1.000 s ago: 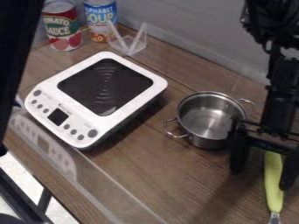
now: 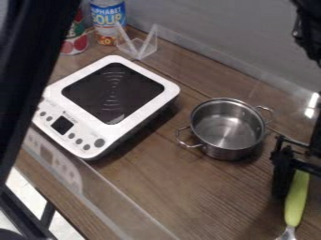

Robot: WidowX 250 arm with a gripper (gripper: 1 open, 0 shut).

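Note:
The black gripper [image 2: 291, 169] is at the right edge, mostly out of frame, just right of a steel pot [image 2: 226, 131] with two handles; whether it is open or shut is unclear. Below it a yellow-green object [image 2: 296, 197] lies on the wooden counter, with a metal part extending toward the bottom edge and its upper end near the gripper. A white induction cooktop [image 2: 111, 98] sits to the left of the pot.
Two cans, an alphabet soup can [image 2: 107, 21] and a red one [image 2: 73, 36], stand at the back left beside a clear bracket [image 2: 138, 45]. The counter [image 2: 175, 192] is bare in front of the pot.
The arm and gripper have moved right, partly out of view, uncovering more counter right of the pot. The cooktop and pot have not moved.

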